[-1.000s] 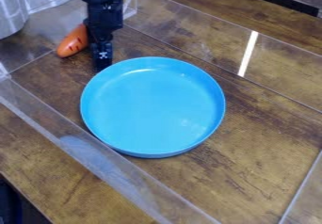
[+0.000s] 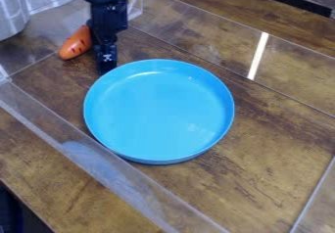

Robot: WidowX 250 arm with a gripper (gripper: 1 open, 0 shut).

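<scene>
An orange carrot (image 2: 76, 44) lies on the wooden surface at the upper left. My black gripper (image 2: 97, 47) reaches down from the top of the view right beside the carrot, low at the surface. Whether its fingers grip the carrot or stand apart is hard to make out. A round light blue plate (image 2: 159, 110) lies empty just below and to the right of the gripper, in the middle of the view.
Clear plastic walls border the wooden work surface (image 2: 262, 149), along the left and at the right. A white translucent object (image 2: 16, 4) is in the top left corner. Bare wood lies right of the plate.
</scene>
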